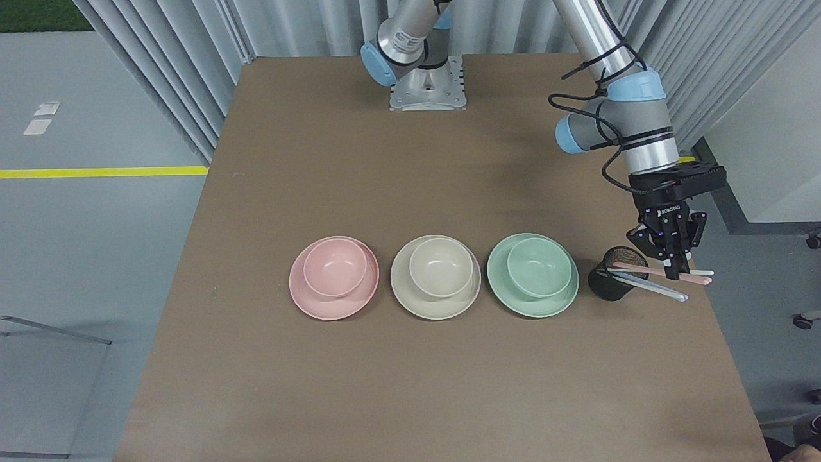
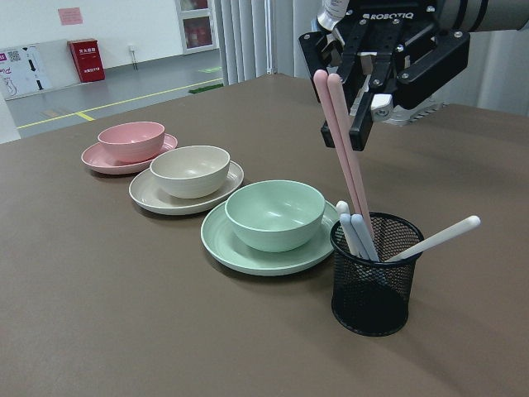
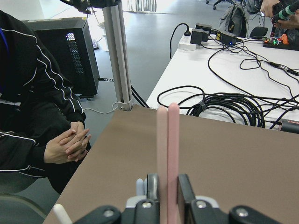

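My gripper (image 1: pixel 675 265) is shut on a pair of pink chopsticks (image 2: pixel 345 141), held upright with their lower ends in the black mesh holder (image 2: pixel 372 298), beside white (image 2: pixel 434 241) and pale blue chopsticks (image 2: pixel 361 237). In the wrist view the pink pair (image 3: pixel 172 154) stands between my fingertips. Left of the holder in the front view sit a green bowl on a green plate (image 1: pixel 500 292), a cream bowl on a cream plate (image 1: pixel 431 308) and a pink bowl on a pink plate (image 1: pixel 331 308).
The brown table (image 1: pixel 400 385) is clear in front of and behind the plates. My own arm's base (image 1: pixel 427 96) stands at the back. In the wrist view, a seated person and a white table with coiled cables (image 3: pixel 229 102) are beyond the edge.
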